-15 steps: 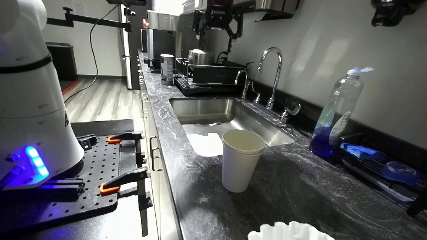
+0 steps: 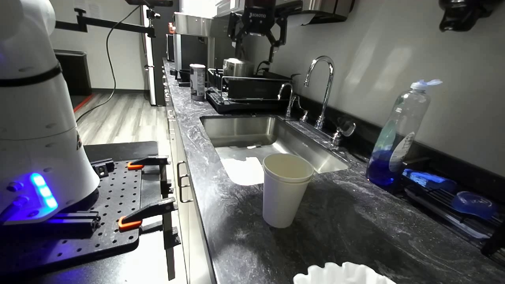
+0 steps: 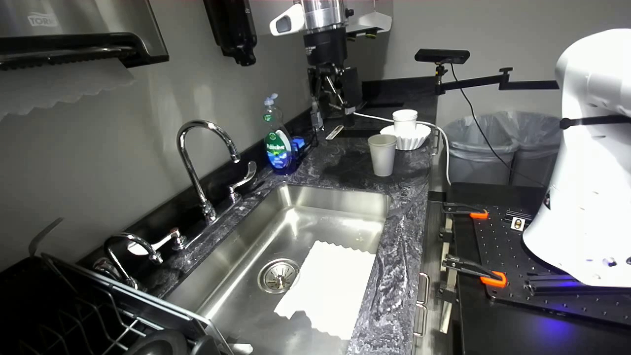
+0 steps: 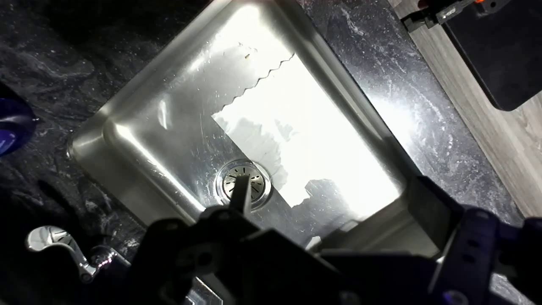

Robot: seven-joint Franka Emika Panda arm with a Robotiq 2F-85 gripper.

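High over the sink, my gripper (image 2: 254, 57) stands open, its two fingers wide apart. In the wrist view one finger (image 4: 241, 195) shows in front of the drain, the other (image 4: 432, 211) near the sink's edge, and nothing is held. A white paper towel (image 3: 335, 284) lies flat on the floor of the steel sink (image 3: 340, 198), beside the drain (image 3: 278, 275); part of it looks wet. A white paper cup (image 2: 286, 196) stands upright on the dark counter close to the sink.
Beside the sink are a chrome faucet (image 3: 192, 162) and a dish soap bottle (image 2: 397, 137). A dish rack (image 2: 262, 90) stands at one end. Further along the counter sit a fluted white bowl (image 3: 408, 141) and stacked small cups (image 3: 405, 121). A paper towel dispenser (image 3: 77, 26) hangs on the wall.
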